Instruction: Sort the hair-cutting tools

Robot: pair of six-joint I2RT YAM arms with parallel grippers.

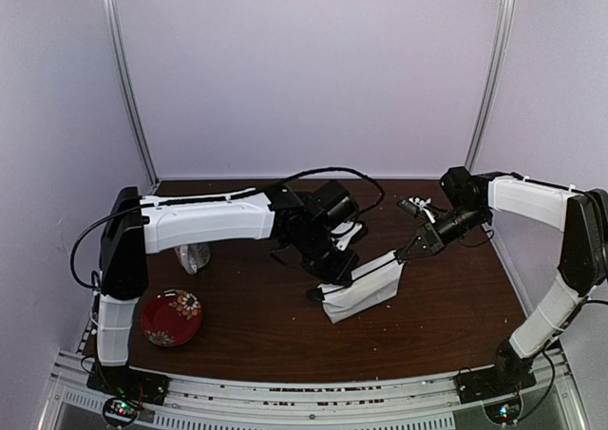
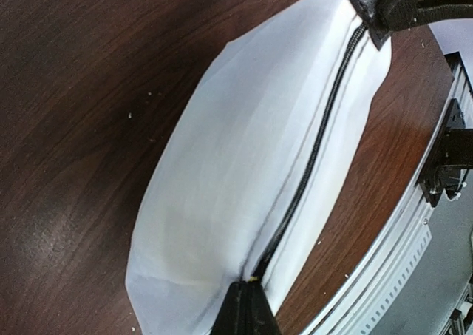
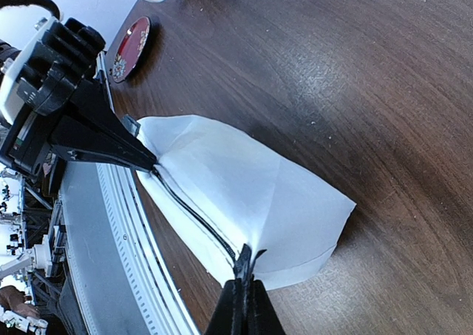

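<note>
A white pouch (image 1: pixel 364 290) with a black zipper (image 2: pixel 319 139) lies on the dark wooden table, its zipper line looking closed between the two grippers. At the zipper's left part my left gripper is shut, its tips against the fabric; nothing clearly shows between them. A dark tab (image 3: pixel 131 125) sticks out at the pouch's left end, beyond that gripper. My right gripper is shut on the pouch's right zipper end, where a thin dark strip shows at its tips and the fabric is drawn toward them. No hair cutting tools are visible; the pouch's inside is hidden.
A red flowered plate (image 1: pixel 172 318) sits at the table's left. Behind it stands a pale, mug-like object (image 1: pixel 194 256), partly hidden by the left arm. Bare table lies in front of the pouch and to its right.
</note>
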